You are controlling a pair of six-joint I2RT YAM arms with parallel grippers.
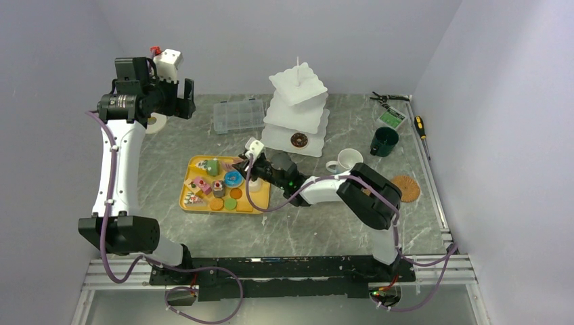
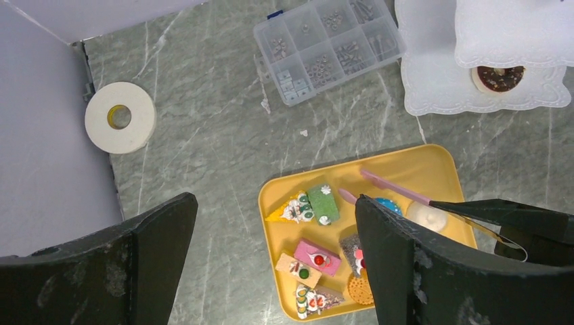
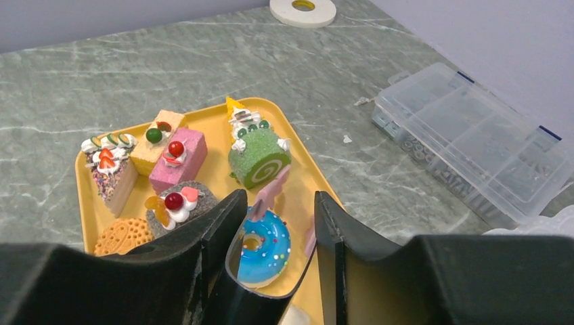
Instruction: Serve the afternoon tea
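Note:
The yellow tray [image 2: 271,223] carries several toy cakes, cookies, a green roll [image 3: 259,156] and a blue donut [image 3: 265,249]. My right gripper is over the tray, shut on a pink utensil [image 3: 273,186], its shape partly hidden by the fingers. It is a pair of tongs with a second pink arm beside the first. A tiered white stand [image 1: 294,122] at the back holds a chocolate donut [image 1: 299,139] on its bottom tier. My left gripper [image 1: 184,100] stands open, high at the back left, with nothing between its fingers.
A clear parts box [image 1: 238,116] and tape roll [image 2: 120,142] lie at the back left. A white cup [image 1: 349,160], green mug [image 1: 384,141], round coaster [image 1: 407,188] and tools stand on the right. The front table is clear.

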